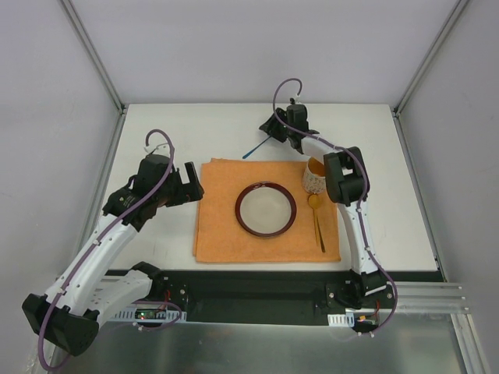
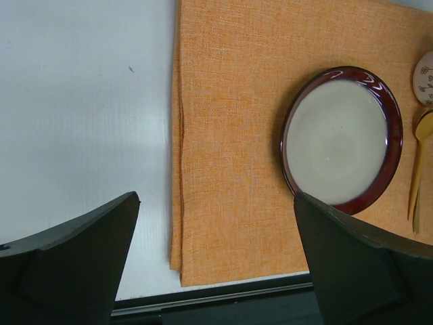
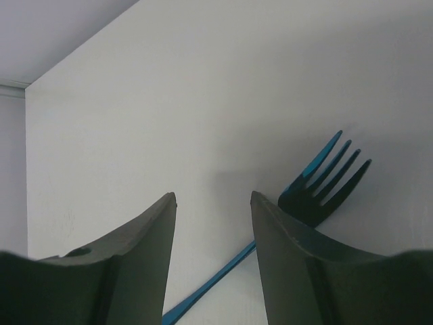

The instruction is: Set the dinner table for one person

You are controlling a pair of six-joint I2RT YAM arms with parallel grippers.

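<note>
A blue fork (image 1: 256, 149) lies on the white table behind the placemat. In the right wrist view the fork's dark tined head (image 3: 311, 200) shows just past the right finger, and its thin handle runs down between the fingers. My right gripper is open, holding nothing. On the orange placemat (image 1: 222, 241) sits a brown-rimmed plate (image 1: 266, 209). To its right are a patterned cup (image 1: 313, 179) and a golden spoon (image 1: 314, 202) with another slim utensil alongside. My left gripper (image 1: 196, 182) stands open at the placemat's left edge, nothing between its fingers.
Bare white table (image 1: 156, 241) lies left of the placemat, with more free surface at the back right. The right arm passes close beside the cup, partly covering it. A dark strip (image 1: 257, 296) borders the table's front.
</note>
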